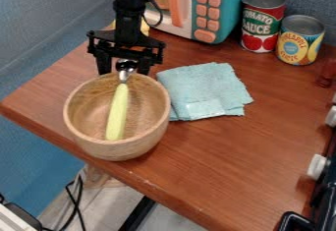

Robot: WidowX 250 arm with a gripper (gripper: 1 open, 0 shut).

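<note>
My black gripper (125, 54) hangs over the back rim of a wooden bowl (152, 127), its fingers at the metal head of a scoop with a pale yellow handle (117, 111). The scoop stands in the bowl, head up at the back rim. Whether the fingers are closed on it I cannot tell.
A folded light-blue cloth (206, 94) lies right of the bowl. Behind stand a teal toy microwave (206, 9), a tomato sauce can (261, 24) and a smaller can (300, 43). A black appliance (313, 210) is at the right edge. The table's right middle is clear.
</note>
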